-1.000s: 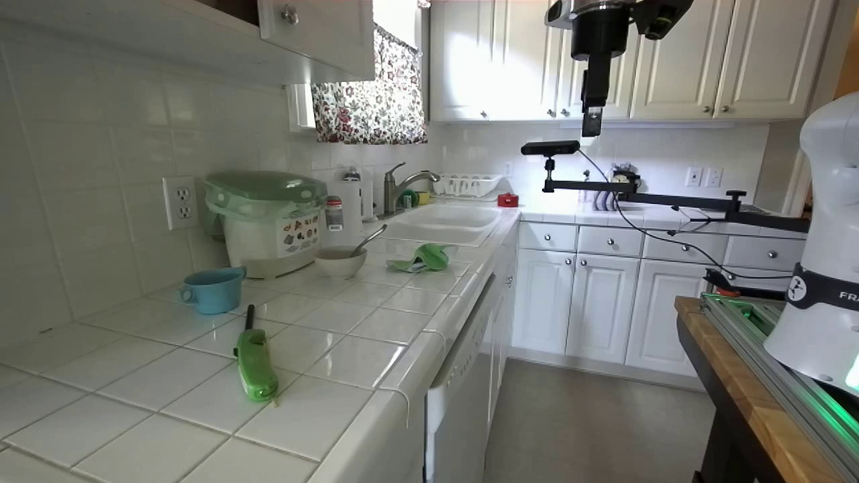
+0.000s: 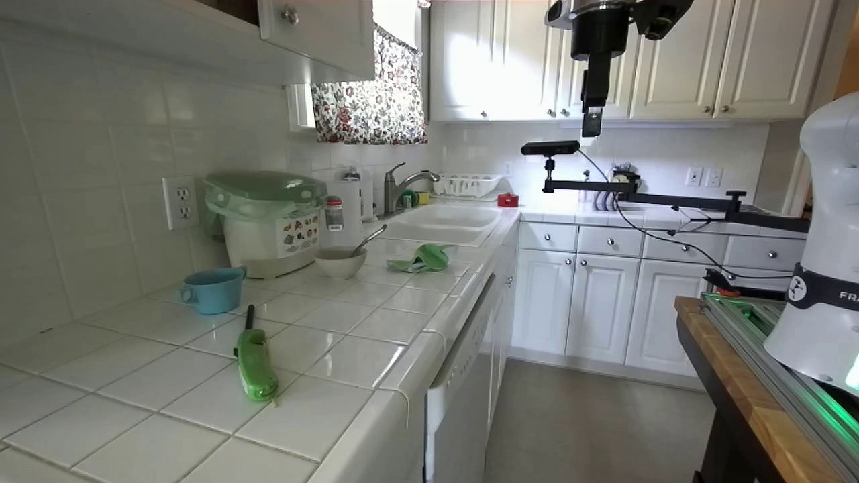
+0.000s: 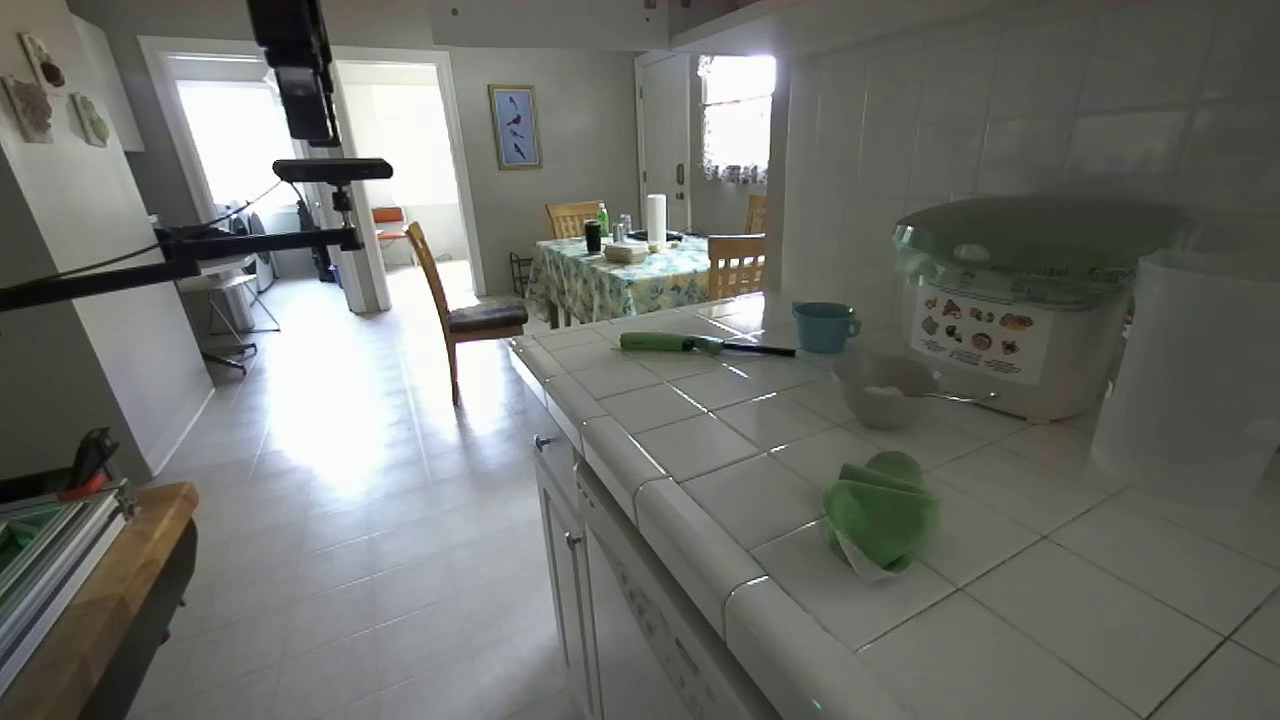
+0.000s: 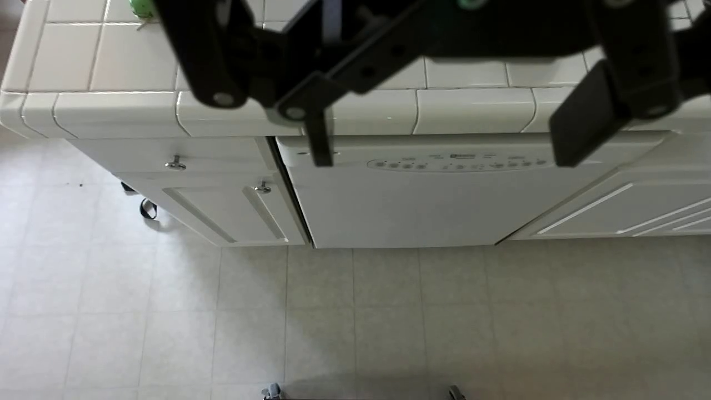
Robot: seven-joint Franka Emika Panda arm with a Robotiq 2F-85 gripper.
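Observation:
High above the floor in front of the counter hangs my gripper, open, its two dark fingertips wide apart with only the dishwasher front and floor visible between them. A green lighter with a black nozzle [image 2: 257,363] lies on the tiled counter [image 2: 346,310]. Behind it stands a blue cup [image 2: 215,291] with handles. A white bowl [image 2: 339,262] holds a spoon [image 2: 370,240]. Closer to the sink lies a crumpled green cloth [image 3: 882,514]. The gripper touches none of these; in the wrist view, only the lighter's end [image 4: 141,6] shows at the top left.
A lidded rice container [image 2: 270,225] stands against the wall, with a white jug [image 3: 1188,372] beside it. Beyond are the sink [image 2: 447,223] and faucet [image 2: 402,185]. A camera bar [image 2: 668,198] reaches out below the gripper in exterior view 1. The front counter tiles are mostly clear.

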